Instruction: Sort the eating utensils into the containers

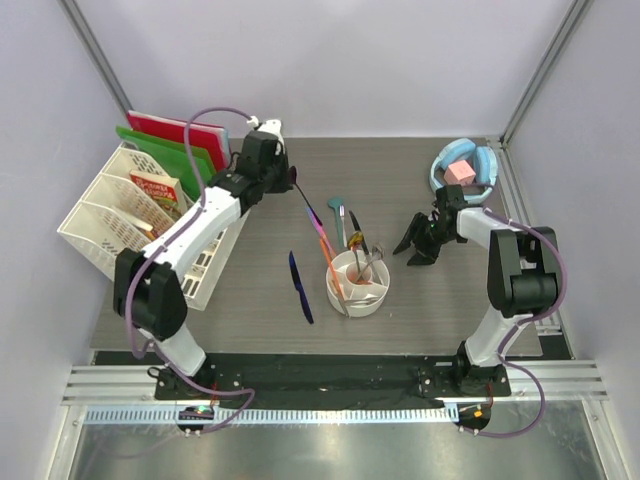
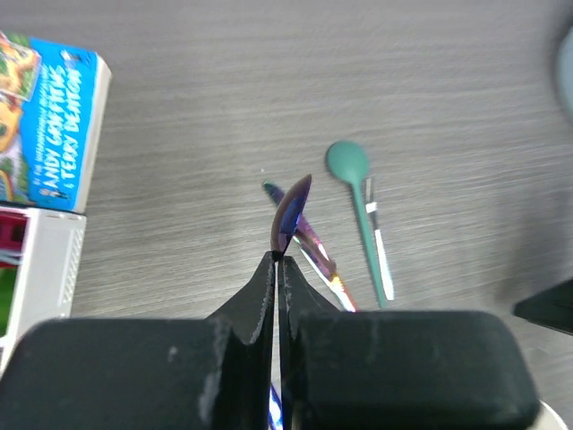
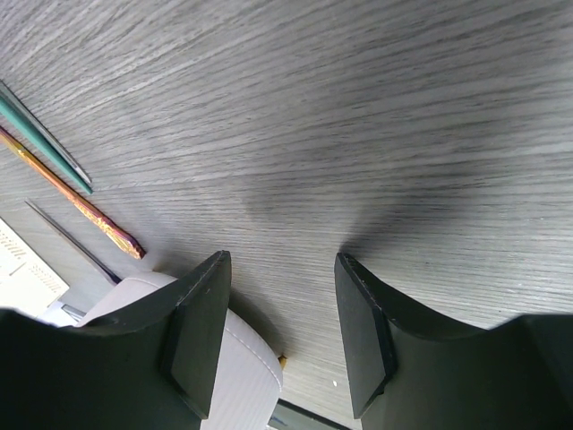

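Observation:
My left gripper is shut on a dark purple, shiny spoon (image 2: pixel 291 215) whose head sticks out past the fingertips. In the top view that gripper (image 1: pixel 288 182) is at the table's upper left, by the white rack. A second iridescent utensil (image 2: pixel 320 255) lies on the table beside a green spoon (image 2: pixel 349 163) and a thin silver-and-white utensil (image 2: pixel 381 253). The blue knife (image 1: pixel 300 287) lies left of the round white divided container (image 1: pixel 357 305), which holds several spoons and handles. Over bare table, my right gripper is open and empty.
A white slotted rack (image 1: pixel 110 215) with books and folders stands at the left. Blue headphones (image 1: pixel 445 160) surround a pink block (image 1: pixel 460 173) at the back right. Table between the container and the right arm is clear.

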